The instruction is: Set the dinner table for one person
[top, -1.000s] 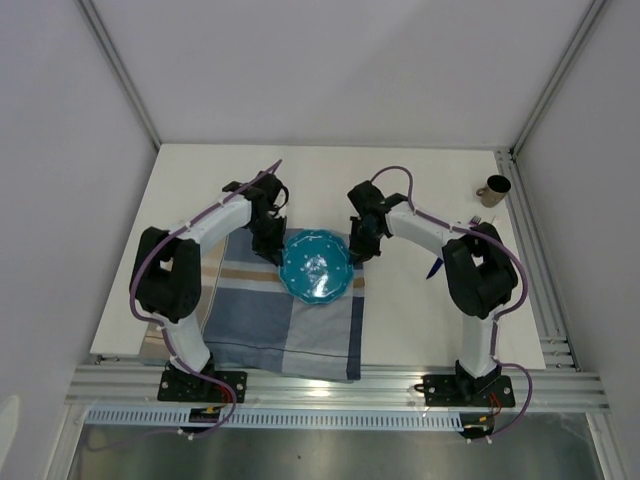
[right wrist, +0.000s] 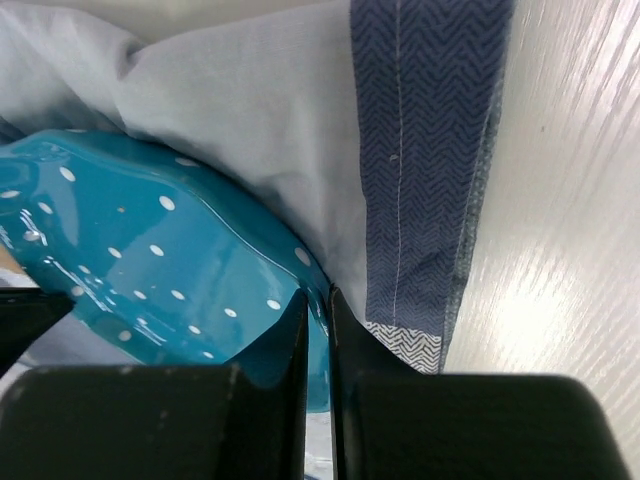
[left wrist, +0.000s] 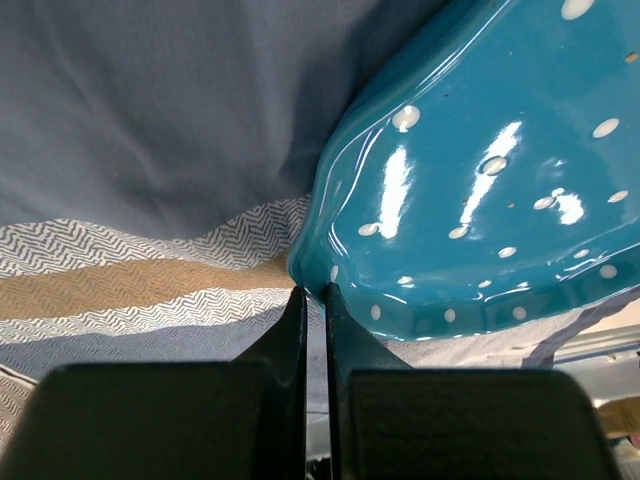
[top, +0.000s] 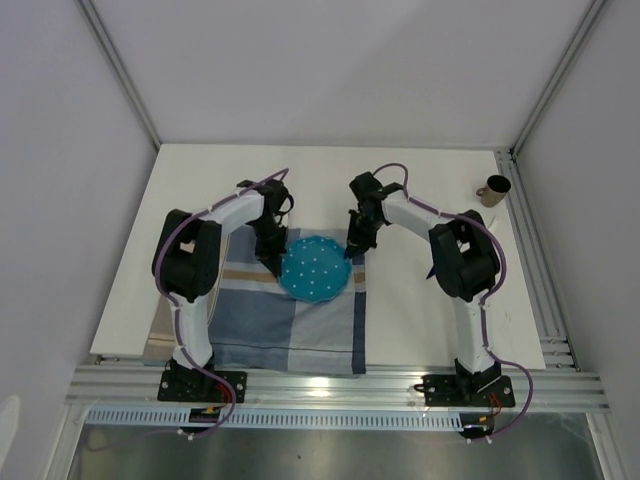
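A teal plate with white dots [top: 312,268] lies on the grey, striped cloth placemat [top: 290,335]. In the top view my left gripper [top: 280,258] is at the plate's left rim, and my right gripper [top: 350,252] is at its right rim. The left wrist view shows the left fingertips shut right at the rim [left wrist: 315,255]; whether they grip it is hard to see. In the right wrist view the right fingers are shut on the plate's rim [right wrist: 250,225].
A mug [top: 493,190] stands at the back right. Cutlery with a blue part [top: 432,271] lies partly hidden under the right arm. The table is bare behind the placemat, but cutlery and a mug lie to its right.
Both arms have shifted slightly around the plate. The plate has stayed at nearly the same place, and the placemat's near edge has shifted slightly.
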